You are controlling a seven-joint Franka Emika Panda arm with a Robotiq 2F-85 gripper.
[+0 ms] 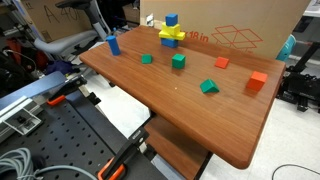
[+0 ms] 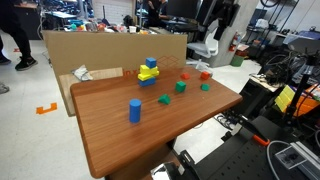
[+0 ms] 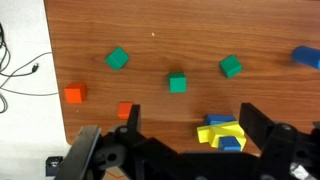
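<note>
Above the wooden table, my gripper stands open, with the blue-and-yellow stack showing between its fingers in the wrist view. A stack [image 1: 172,30] at the table's back has a blue block on top, yellow pieces below and blue at its base. A green cube [image 1: 179,61] sits near the middle, between a low green piece [image 1: 147,59] and a green angular block [image 1: 209,87]. An orange-red cube [image 1: 257,81] and a flat red piece [image 1: 222,63] lie toward the right. The upright blue cylinder [image 2: 135,111] stands apart from the other pieces.
Behind the table runs a tall cardboard panel [image 2: 110,50]. The table [image 1: 215,130] has a wide clear area at its near right in the first exterior view. A black base surface [image 1: 85,140] with cables lies beyond its left edge.
</note>
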